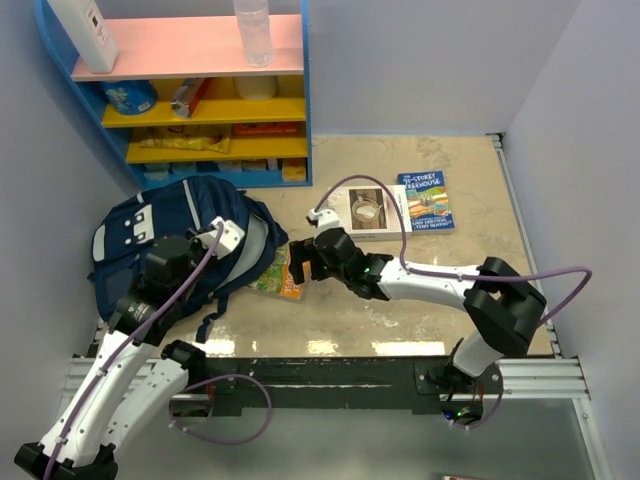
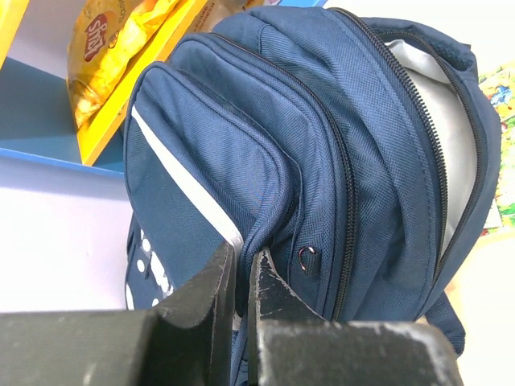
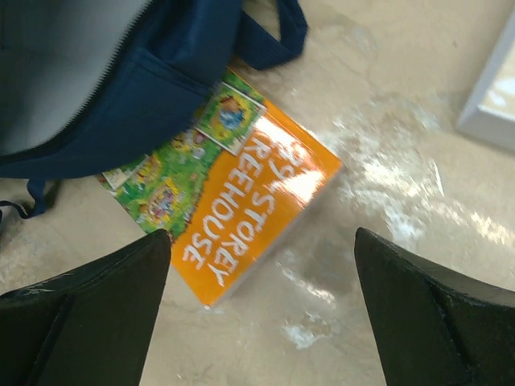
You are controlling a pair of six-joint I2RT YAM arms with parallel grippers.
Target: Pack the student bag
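On the left of the table lies the navy bag (image 1: 120,245), its grey-lined mouth facing right and partly unzipped. Pinched in my left gripper is a fold of the bag's fabric beside a pale stripe. An orange and green Treehouse book (image 3: 241,193) lies flat on the table, partly covered by the bag's edge. My right gripper is open above that book, its fingers (image 3: 418,297) apart and empty. Farther back are a white-covered book (image 1: 372,210) and a blue Treehouse book (image 1: 428,200), side by side.
A blue shelf unit (image 1: 308,110) with pink and yellow boards stands behind the bag, holding a clear bottle (image 1: 254,35) and packets. The right part of the table (image 1: 480,230) is bare. A strap (image 1: 212,320) trails toward the front.
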